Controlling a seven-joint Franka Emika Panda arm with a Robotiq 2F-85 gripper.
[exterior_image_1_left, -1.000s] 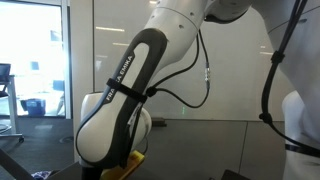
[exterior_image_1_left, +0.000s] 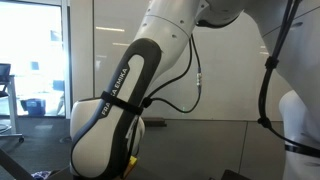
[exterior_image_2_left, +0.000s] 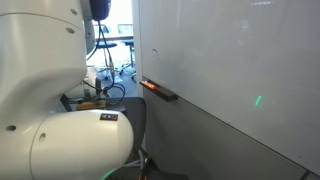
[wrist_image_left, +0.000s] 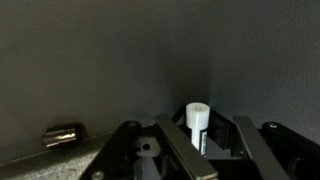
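In the wrist view, a white marker-like stick (wrist_image_left: 197, 115) with dark print stands end-up toward the camera. My gripper has a black finger (wrist_image_left: 184, 148) on the stick's left and another black finger (wrist_image_left: 258, 148) on its right. The stick lies close to the left finger, while a dark gap shows on its right, so the fingers look part open around it. Its lower end is hidden. Neither exterior view shows the fingers; the white arm (exterior_image_1_left: 140, 75) covers that area in the first, and the arm (exterior_image_2_left: 75, 145) fills the left of the second.
A shiny metal cylinder (wrist_image_left: 64, 136) lies at the lower left of the wrist view, beside a pale edge. Something yellow (exterior_image_1_left: 131, 164) peeks out behind the arm's lower end. A whiteboard (exterior_image_2_left: 230, 60) with a ledge (exterior_image_2_left: 159, 91) stands alongside; chairs are farther back.
Over the last second the arm's lower link has shifted left and slightly down in the first exterior view. Less of the yellow thing shows now.
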